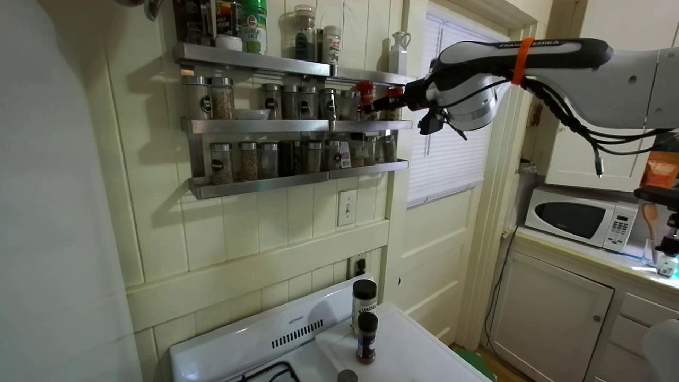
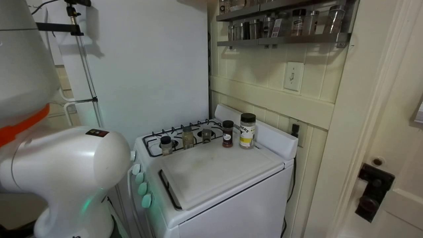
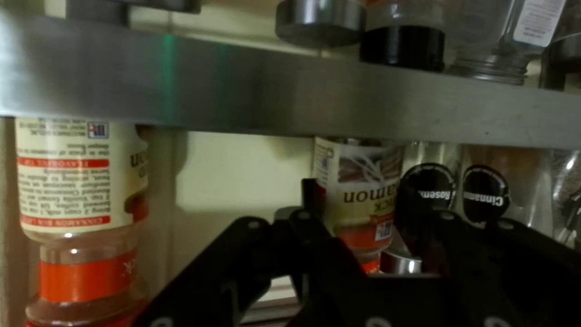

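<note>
On the middle wall shelf (image 1: 267, 126), a red-capped cinnamon jar (image 1: 365, 88) is at my gripper (image 1: 370, 108). The wrist view is upside down; there the same clear jar (image 3: 366, 190), with a cream and red label, stands between my black fingers, one on each side. My gripper is shut on it. The shelf's metal lip (image 3: 245, 90) covers the jar's base, so whether it touches the shelf cannot be seen. A similar cinnamon jar (image 3: 81, 180) is apart from the fingers, beside them.
Glass spice jars labelled Rosemary (image 3: 430, 182) and Cinnamon (image 3: 485, 188) stand close by the held jar. Another shelf (image 1: 254, 58) runs above and one below. Two dark-capped bottles (image 1: 364, 299) (image 1: 366, 337) stand on the stove far beneath. Open room lies before the window blind (image 1: 445, 153).
</note>
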